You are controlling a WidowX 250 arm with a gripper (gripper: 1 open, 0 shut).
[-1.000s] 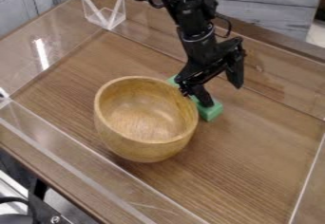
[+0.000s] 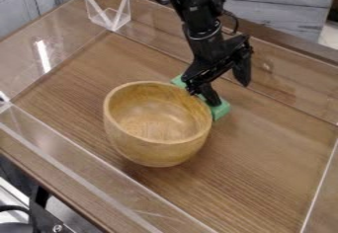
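Observation:
A wooden bowl (image 2: pixel 156 128) sits left of centre on the wooden table. Just behind its right rim lies a green object (image 2: pixel 219 110), partly covered by dark parts. My black gripper (image 2: pixel 208 91) reaches down from the top of the view over the green object, close to the bowl. Its fingers are dark and small; whether anything is between them is hard to make out.
The table (image 2: pixel 258 168) is clear to the right and at the left. A clear plastic item (image 2: pixel 109 12) stands at the back left, near the edge. A grey board lies beyond the back edge.
The arm and gripper have shifted very slightly. The bowl and green object have shifted slightly.

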